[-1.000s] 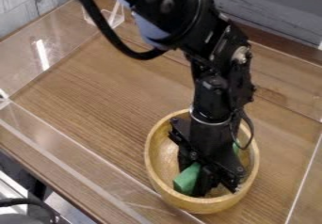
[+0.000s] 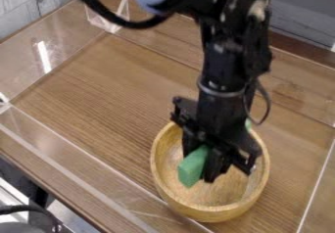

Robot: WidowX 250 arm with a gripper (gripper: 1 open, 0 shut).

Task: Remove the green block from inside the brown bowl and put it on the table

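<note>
The brown bowl (image 2: 225,209) stands on the wooden table, near its front edge. Over the bowl is my black gripper (image 2: 207,159), coming down from above and shut on the green block (image 2: 193,165). Only part of the block shows below the fingers, tilted, and the rest is hidden behind them. More of the bowl's inside floor is visible beneath the block. A bit of green (image 2: 249,124) also shows at the bowl's far right rim, behind the gripper.
Bare table (image 2: 98,100) stretches to the left and behind the bowl. A clear plastic container (image 2: 112,12) stands at the back left. Dark cables (image 2: 33,212) lie off the table's edge at the lower left.
My gripper has risen from low inside the bowl, blurred by motion, and the green block has come up with it. The bowl has stayed in place.
</note>
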